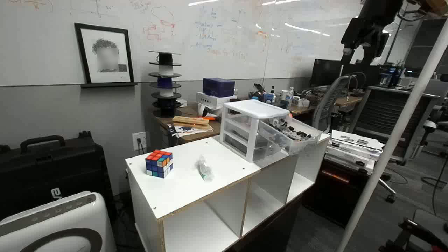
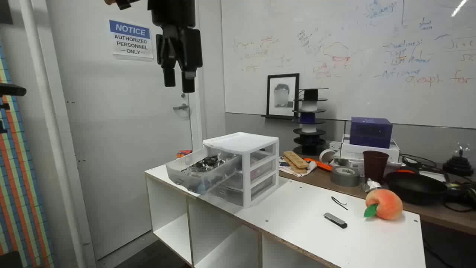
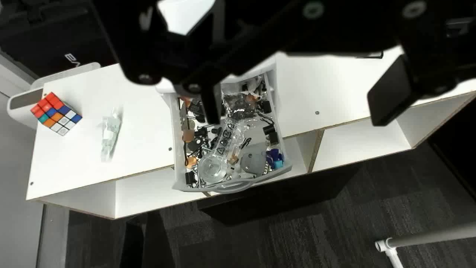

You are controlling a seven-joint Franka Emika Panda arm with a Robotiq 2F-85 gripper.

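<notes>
High above the cabinet, my gripper (image 2: 179, 80) hangs open and empty, its two fingers wide apart in the wrist view. Below it stands a small white drawer unit (image 1: 257, 110), its top drawer (image 3: 285, 169) pulled out and filled with small parts and plastic packets. On one side of the unit sit a Rubik's cube (image 1: 159, 163) and a crumpled clear packet (image 1: 204, 168). Across the unit, in exterior view 2, lie a peach with a green leaf (image 2: 384, 204), a grey USB-like stick (image 2: 335, 220) and a thin black strip (image 2: 339, 203).
The white cabinet (image 1: 189, 197) has open cubbies in front. Behind it, a brown desk holds a spool stack (image 1: 165, 84), tape roll (image 2: 344, 176), dark cup (image 2: 375, 165) and black pan (image 2: 415, 187). A white pole (image 1: 392, 138) stands near the cabinet.
</notes>
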